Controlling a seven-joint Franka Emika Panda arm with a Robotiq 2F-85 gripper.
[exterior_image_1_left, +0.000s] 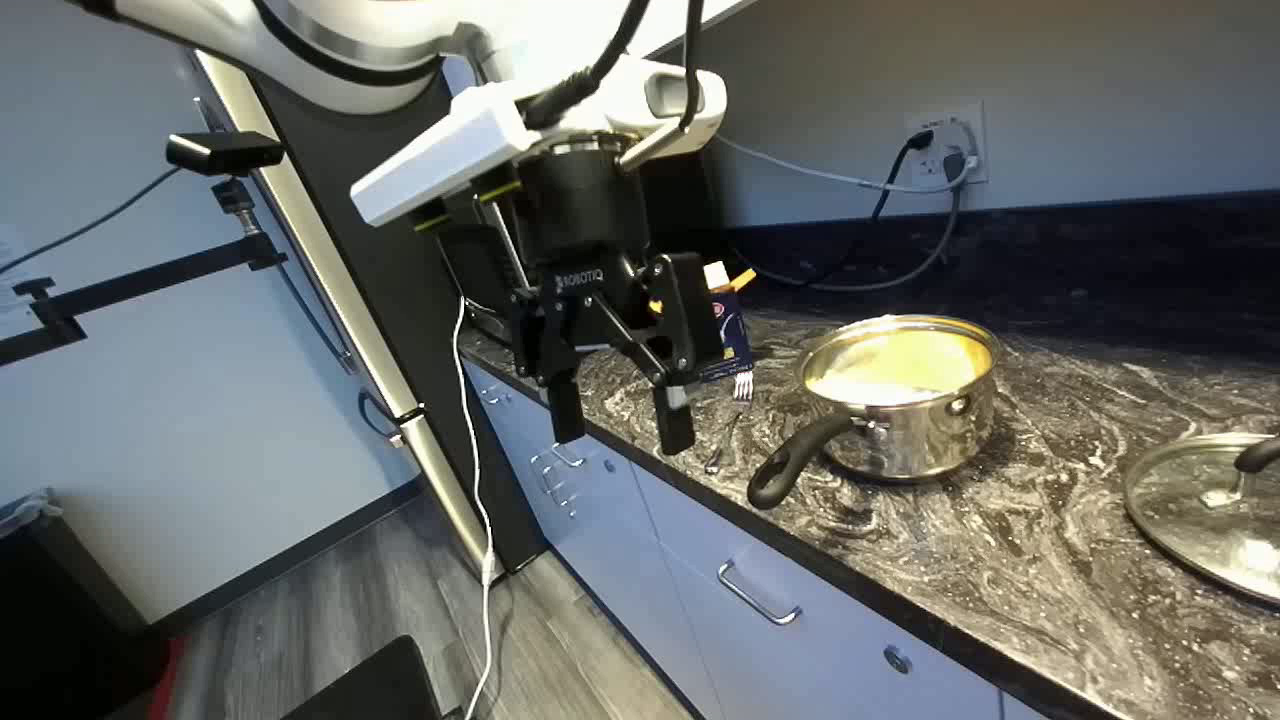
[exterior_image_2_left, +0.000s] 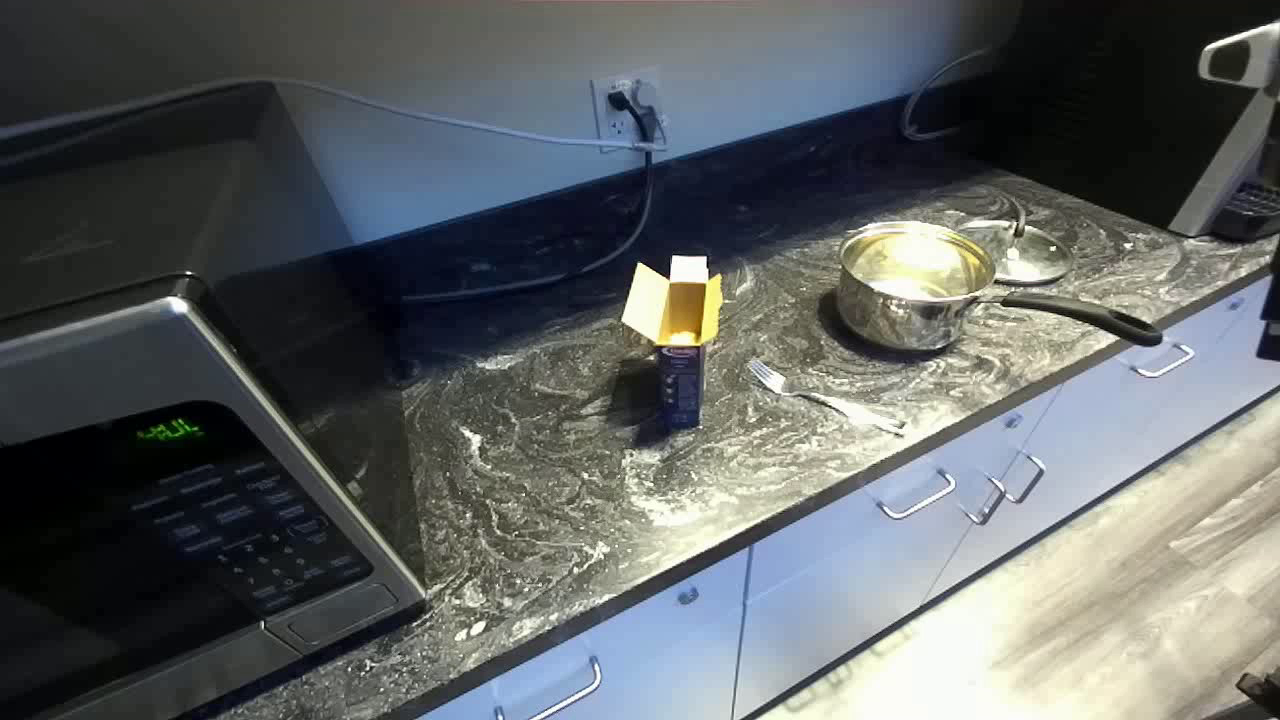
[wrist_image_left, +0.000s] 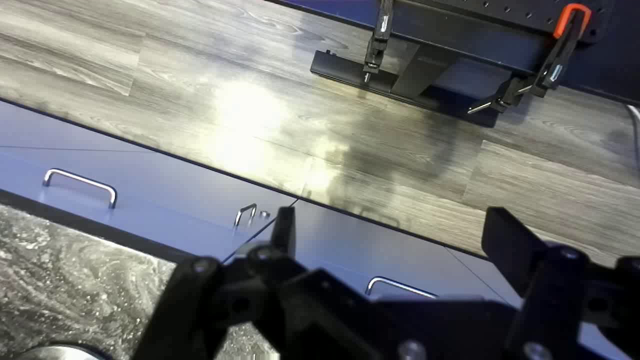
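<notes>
My gripper hangs in the air near the front edge of the counter, its black fingers spread wide. In the wrist view the gripper shows only floor and cabinet fronts between its fingertips. A steel pot, uncovered, rests on the counter with its black handle toward the front edge. Its glass lid lies on the countertop beyond it. Left of the pot in exterior view 2 are a metal fork and an upright dark blue box with its yellow-inside flaps open.
A microwave occupies the left end of the counter. Cables run from a wall outlet along the back. Bare countertop lies between microwave and box. Drawer handles project from the blue cabinet fronts below.
</notes>
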